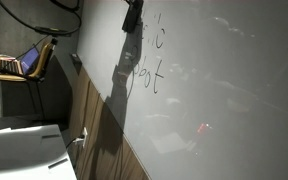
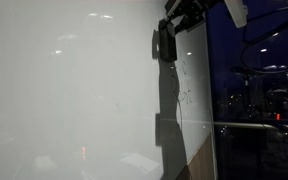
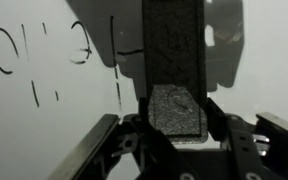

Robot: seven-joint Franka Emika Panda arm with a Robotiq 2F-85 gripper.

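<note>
A dark block, likely a whiteboard eraser (image 3: 174,50), with a speckled grey end, is clamped between the two fingers of my gripper in the wrist view. In exterior view 1 the same dark block (image 1: 132,16) is at the top edge, over the upper end of the handwriting (image 1: 147,72) on the whiteboard (image 1: 224,75). Exterior view 2 shows the gripper (image 2: 171,20) with the block close to or against the board; exact contact cannot be told. Black pen strokes (image 3: 81,45) appear left of the block in the wrist view.
A wood panel (image 1: 102,135) runs below the board. A white surface (image 1: 29,155) is at lower left, with a chair (image 1: 34,70) and laptop (image 1: 28,62) behind. Cables (image 1: 44,28) hang at upper left. The arm casts a long shadow on the board.
</note>
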